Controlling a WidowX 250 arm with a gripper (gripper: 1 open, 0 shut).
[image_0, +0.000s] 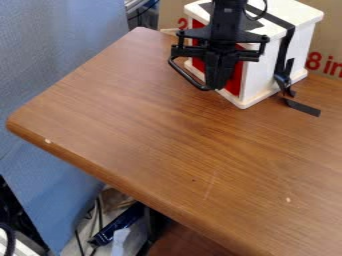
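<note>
My black gripper (218, 75) hangs at the top of the view, in front of a white box (255, 91) with a red panel and black straps. The box stands at the back of the wooden table (160, 150). The gripper's fingers point down and overlap the red panel; whether they are open or shut, or touching the box, I cannot tell.
A cardboard box (323, 55) with red print is behind the table. A blue padded surface (47, 80) lies left of the table, with cables and clutter below. The front and left of the tabletop are bare.
</note>
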